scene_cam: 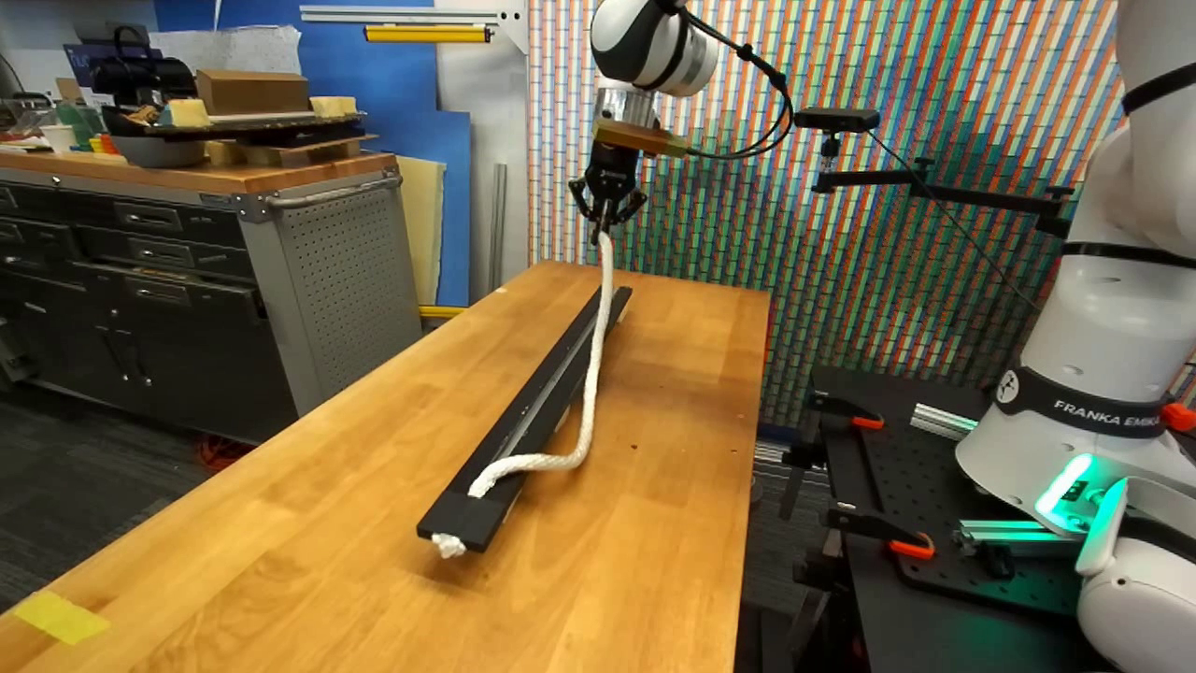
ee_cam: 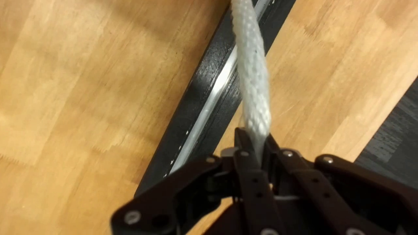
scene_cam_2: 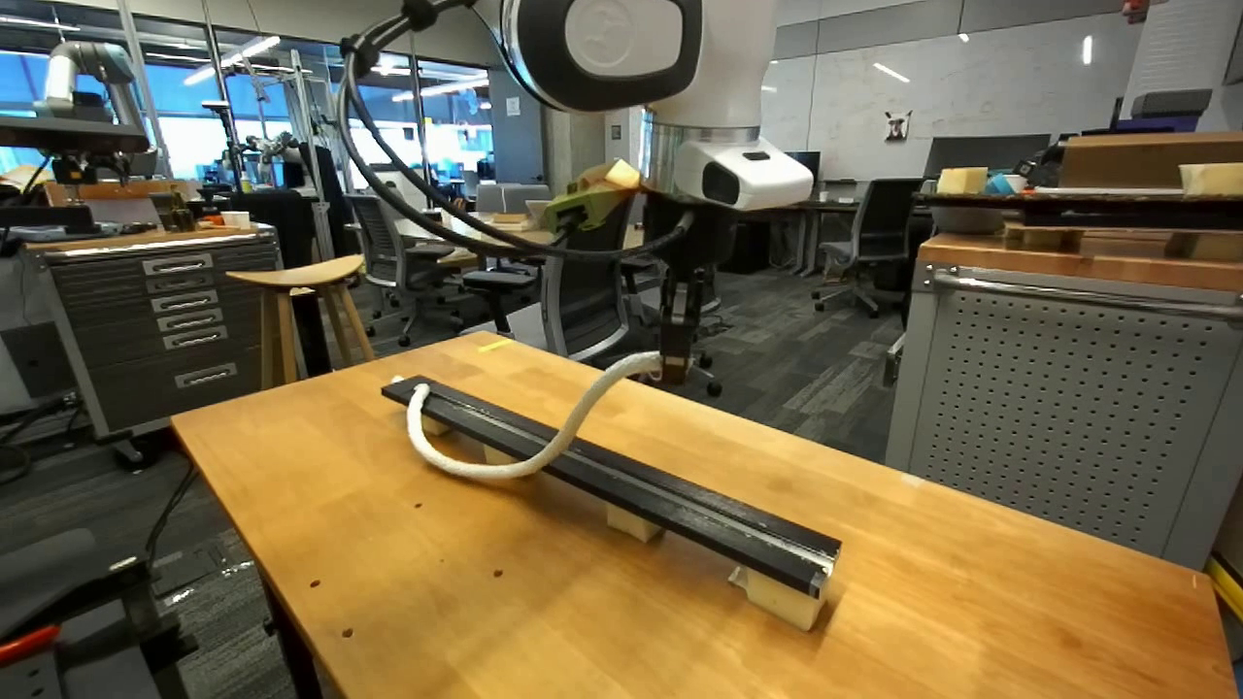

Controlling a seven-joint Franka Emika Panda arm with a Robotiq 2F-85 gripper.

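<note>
A white rope point(scene_cam: 593, 387) runs from the near end of a long black channel point(scene_cam: 493, 465) up to my gripper point(scene_cam: 603, 232). The gripper is shut on the rope's free end, raised above the table. In exterior view 2 the rope point(scene_cam_2: 564, 441) sags beside the channel point(scene_cam_2: 699, 513) before rising to the gripper point(scene_cam_2: 672, 371). At the far end there, it passes into the channel's solid end. From the wrist, the rope point(ee_cam: 252, 74) crosses above the channel's pale groove point(ee_cam: 211, 100), not lying in it, and enters between the fingers of the gripper.
Wooden blocks point(scene_cam_2: 787, 596) hold the channel above the wooden table point(scene_cam_2: 466, 617). Bare tabletop lies on both sides of it. The robot's base point(scene_cam: 1043, 449) stands to the right, and a grey tool cabinet point(scene_cam: 336, 275) is beyond the table's left side.
</note>
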